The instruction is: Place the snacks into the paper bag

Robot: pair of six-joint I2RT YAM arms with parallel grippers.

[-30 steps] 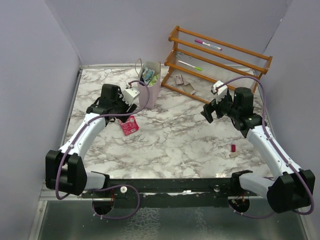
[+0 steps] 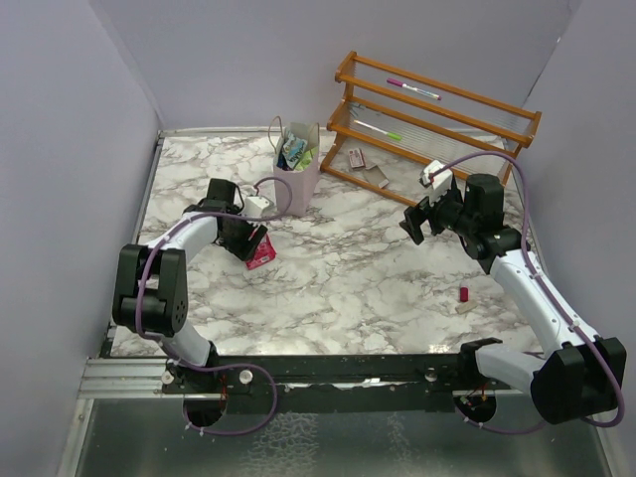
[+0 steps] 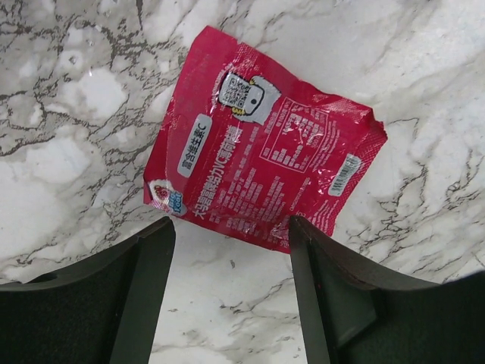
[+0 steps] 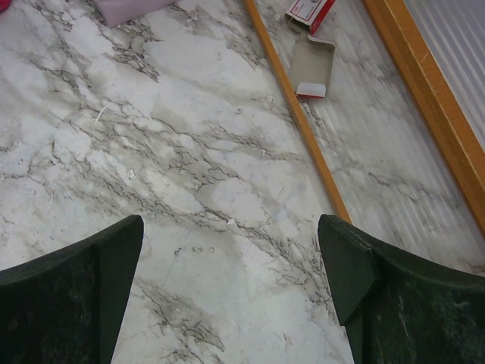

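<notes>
A red snack packet (image 3: 258, 152) lies flat on the marble table in the left wrist view, also seen at the left in the top view. My left gripper is open just above it, fingertips at its lower edge. A pale paper bag (image 2: 296, 189) holding several green and blue packets stands upright behind it. My right gripper is open over bare table on the right, nothing between its fingers.
A wooden rack (image 2: 432, 99) with markers stands at the back right, with small boxes (image 4: 309, 68) by its base. A small red object (image 2: 463, 294) lies at the right. The table's middle is clear.
My left gripper has come lower over the red packet, its arm shifting slightly. The right arm has not moved.
</notes>
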